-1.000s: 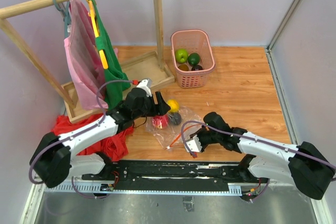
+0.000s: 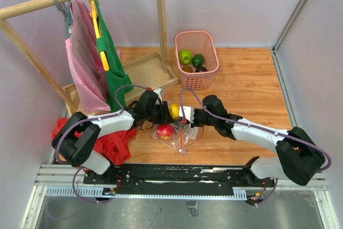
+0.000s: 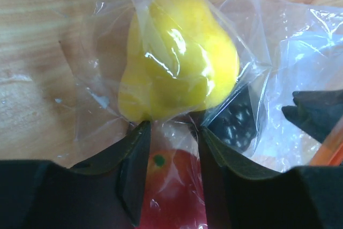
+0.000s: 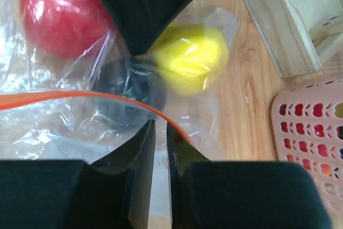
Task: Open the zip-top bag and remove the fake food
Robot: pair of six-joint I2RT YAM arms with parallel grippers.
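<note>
The clear zip bag [image 2: 171, 140] with an orange zip edge holds a yellow fake food [image 3: 177, 52], a red one [image 4: 67, 12] and a dark one [image 4: 128, 92]. My left gripper is down on the bag between the yellow and red items, fingers slightly apart on the plastic. My right gripper is at the orange zip edge beside the dark item, its fingertips close together; whether they pinch plastic is unclear.
A pink basket [image 2: 195, 81] of fruit stands behind. A wooden tray [image 2: 150, 73] under a rack of hanging cloths and red cloth [image 2: 115, 146] lie left. Right table is clear.
My right gripper has moved up and left from the front onto the bag's zip edge. My left gripper has moved down onto the bag.
</note>
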